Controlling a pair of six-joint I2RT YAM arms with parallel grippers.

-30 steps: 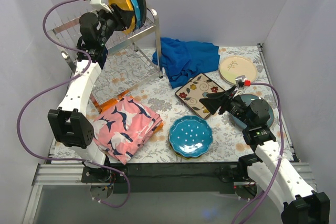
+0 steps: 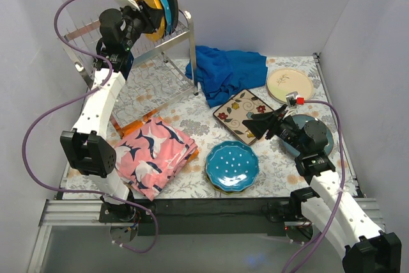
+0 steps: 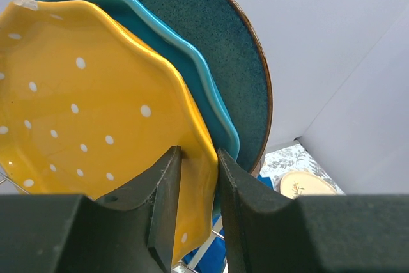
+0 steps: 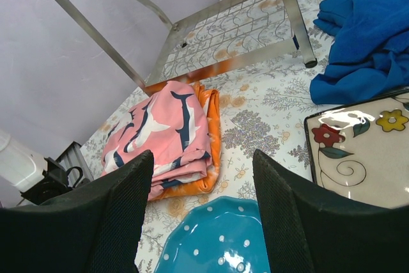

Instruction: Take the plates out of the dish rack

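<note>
A yellow dotted plate (image 3: 83,107) stands upright in the metal dish rack (image 2: 174,43) at the back left. Behind it lean a blue plate (image 3: 206,91) and a dark plate (image 3: 239,49). My left gripper has one finger on either side of the yellow plate's rim; whether they press on it is unclear. Over the patterned square plate (image 2: 231,112), my right gripper (image 2: 254,126) is open and empty. A blue dotted plate (image 2: 232,165) lies at the front middle of the table, above another plate whose edge peeks out.
Folded pink cloth (image 2: 153,156) lies at the rack's front foot, and a blue cloth (image 2: 227,71) to its right. A cream plate (image 2: 289,84) is at the back right. Another bluish plate (image 2: 327,142) is partly covered by my right arm.
My left gripper has shifted slightly to the right at the yellow plate's edge. The right arm and the plates look unmoved.
</note>
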